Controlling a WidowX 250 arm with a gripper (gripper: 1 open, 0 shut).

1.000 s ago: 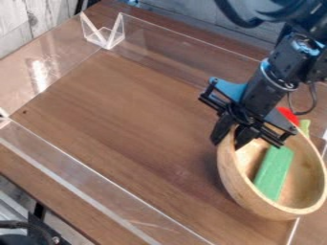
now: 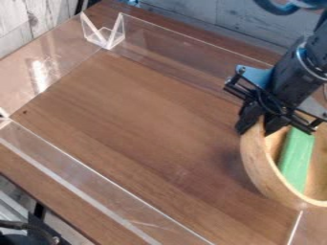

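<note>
My gripper point(image 2: 250, 117) is at the right of the camera view, shut on the far-left rim of a wooden bowl point(image 2: 265, 168), which is tilted and runs off the right edge of the view. A green block point(image 2: 295, 158) lies inside the bowl. The fingertips partly hide the rim where they grip it.
The wooden table point(image 2: 134, 134) is clear across the middle and left. Clear plastic edging point(image 2: 90, 198) runs along the sides, with a clear bracket point(image 2: 103, 33) at the back left. A wall stands behind.
My gripper and the bowl have moved to the right, carrying part of the bowl and its contents out of view. The bowl appears more tilted than before.
</note>
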